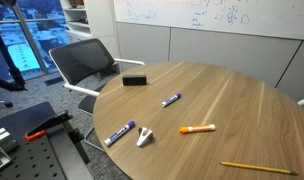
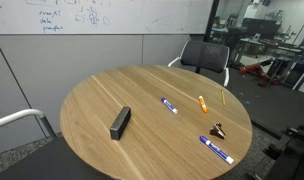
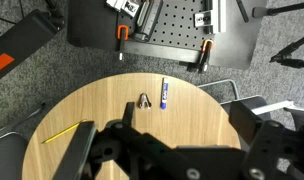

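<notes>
In the wrist view my gripper stands open, its dark fingers wide apart above the wooden round table (image 3: 87,105), with nothing held between them. A blue-and-white marker (image 3: 163,95) and a small pale object with a dark part (image 3: 144,101) lie on the table near its edge; what the small object is, I cannot tell. A second blue marker (image 1: 172,100) lies farther in. An orange marker (image 1: 198,128), a yellow pencil (image 1: 258,168) and a black block (image 1: 134,80) rest on the tabletop, spread apart. The gripper's fingers do not show in either exterior view.
A dark stand (image 3: 177,28) with orange-handled clamps adjoins the round table. Chairs stand around it, including a black one (image 2: 205,56) and another black one (image 1: 82,65). A whiteboard (image 1: 217,14) hangs behind. Much of the tabletop between the objects is bare.
</notes>
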